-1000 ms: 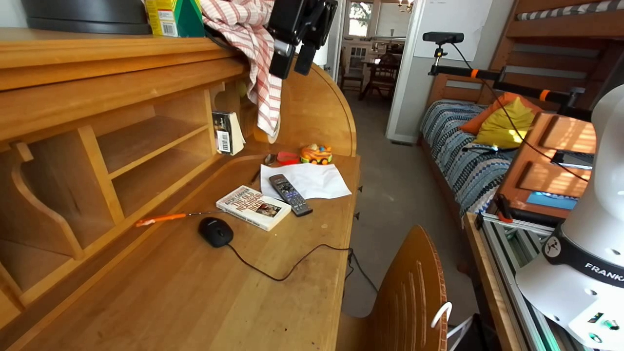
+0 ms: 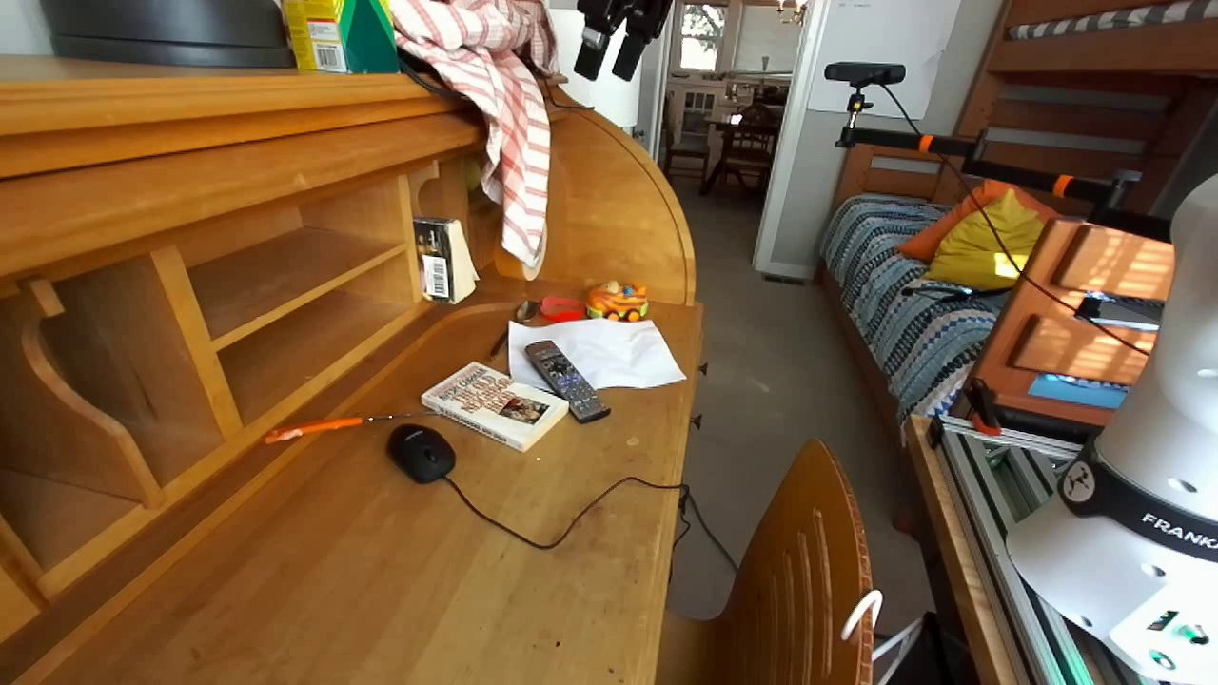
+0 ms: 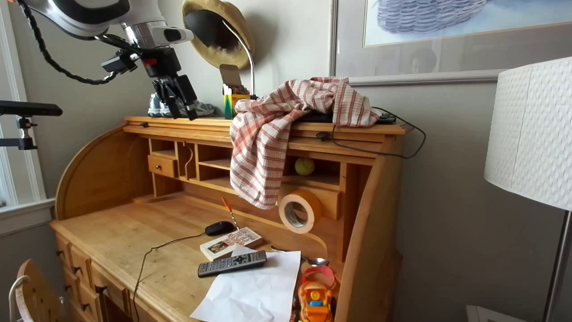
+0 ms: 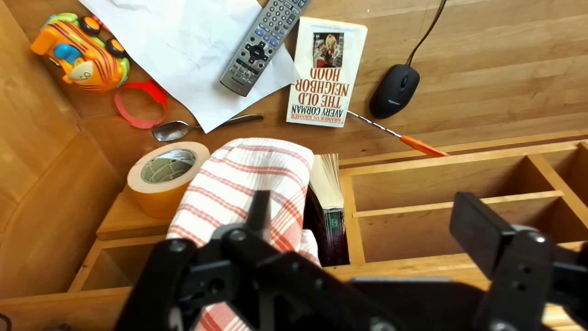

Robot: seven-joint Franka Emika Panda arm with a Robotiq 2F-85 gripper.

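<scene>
My gripper (image 2: 610, 63) is open and empty, high above the roll-top desk. In exterior view 2 the gripper (image 3: 182, 110) appears at the upper left, in the air at about the height of the desk's top. The wrist view shows its fingers (image 4: 478, 234) wide apart. Below them is a red-striped white cloth (image 4: 248, 176), which drapes from the desk top down over the cubbyholes. A roll of tape (image 4: 165, 171) stands beside the cloth, and a dark book (image 4: 330, 226) is upright on its other side.
On the desk lie a paperback (image 4: 325, 71), a remote (image 4: 259, 49), white paper (image 4: 182, 49), a spoon (image 4: 172, 130), a red ring (image 4: 122, 110), a toy car (image 4: 88, 55), a mouse (image 4: 394, 91) and an orange-handled tool (image 4: 421, 145). The desk's near part (image 2: 377, 582) is mostly bare.
My gripper has risen and shifted slightly right in exterior view 1, away from the hanging cloth. Its fingers are open in both frames. The desk items have stayed put.
</scene>
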